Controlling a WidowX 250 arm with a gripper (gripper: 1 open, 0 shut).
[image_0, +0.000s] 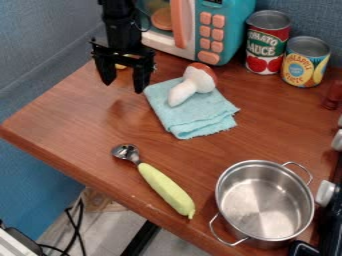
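My black gripper (123, 72) hangs at the back left of the wooden table (80, 125), pointing down with its fingers apart, in front of the toy microwave (214, 45). A small yellow object (122, 66) is partly hidden behind it. A folded light-blue cloth (194, 118) lies right of and below the gripper, with a white mushroom-like toy (191, 85) with an orange top on it. A metal scoop with a yellow-green handle (166, 187) lies near the front edge.
A steel pot (263, 205) stands at the front right. A tomato sauce can (267, 42) and a yellow-labelled can (305, 62) stand at the back right. The left part of the table is clear.
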